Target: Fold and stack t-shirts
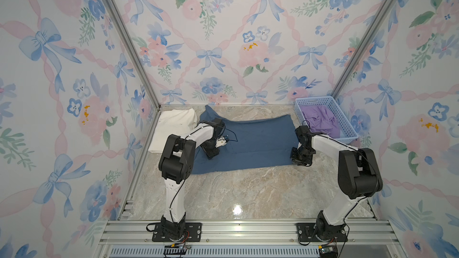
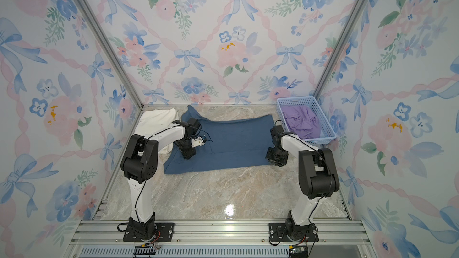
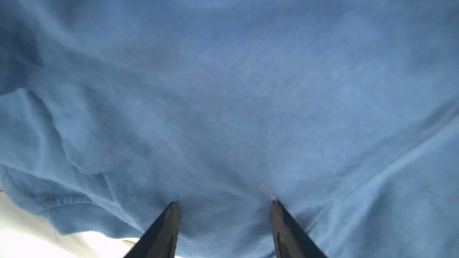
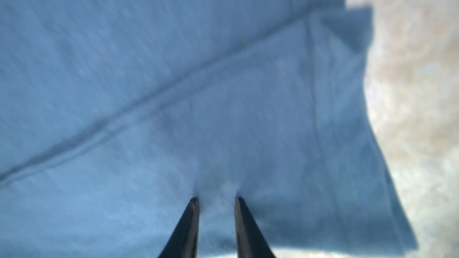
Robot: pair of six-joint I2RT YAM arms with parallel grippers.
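Observation:
A blue t-shirt (image 1: 258,138) lies spread across the table, with a long straight fold edge along its front strip. Over its left part my left gripper stands open, its fingers apart above the fabric. My right gripper hovers at the shirt's front right corner, its fingers partly apart with a narrow gap. No fabric shows pinched in either one. In the right wrist view the sleeve-like end with its seam (image 4: 315,90) lies flat beside the bare table. The arms hide parts of the shirt's left and right ends in both top views.
White folded cloth (image 1: 169,124) lies at the back left, partly under the blue shirt's edge. At the back right stands a blue basket (image 1: 351,119) with a purple garment (image 1: 320,118) inside. The front of the table (image 1: 258,191) is clear.

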